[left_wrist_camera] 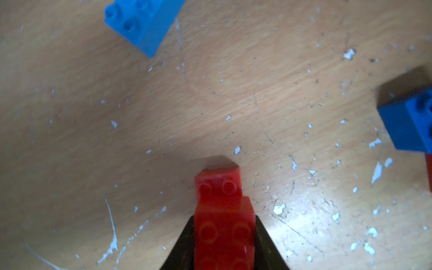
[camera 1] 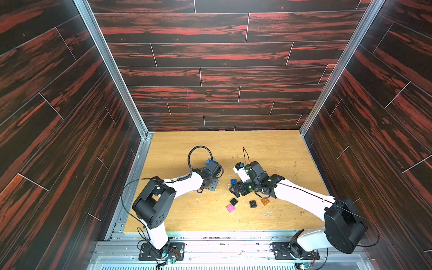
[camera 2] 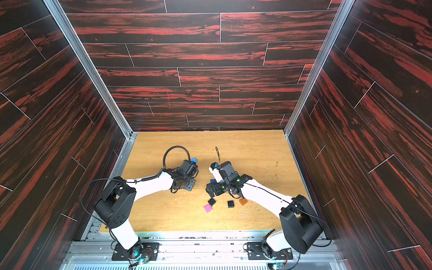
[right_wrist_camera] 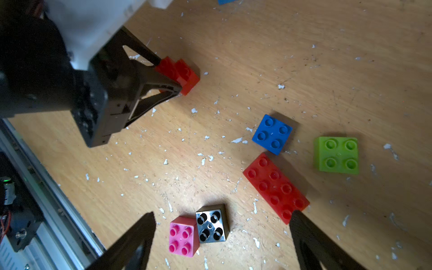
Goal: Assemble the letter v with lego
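Observation:
In the left wrist view my left gripper is shut on a red brick piece; a second, lower red part with two studs shows beyond its far end. The right wrist view has the same red piece between the left gripper's fingers, low over the table. My right gripper stands open, its blurred fingers wide apart with nothing held. Ahead of it lie a long red brick, a small blue brick and a green brick. The red and blue bricks lie close together.
A pink brick and a black brick sit side by side near my right gripper. A light blue brick lies beyond my left gripper. Another black brick and an orange brick are nearer the front. The table's back is clear.

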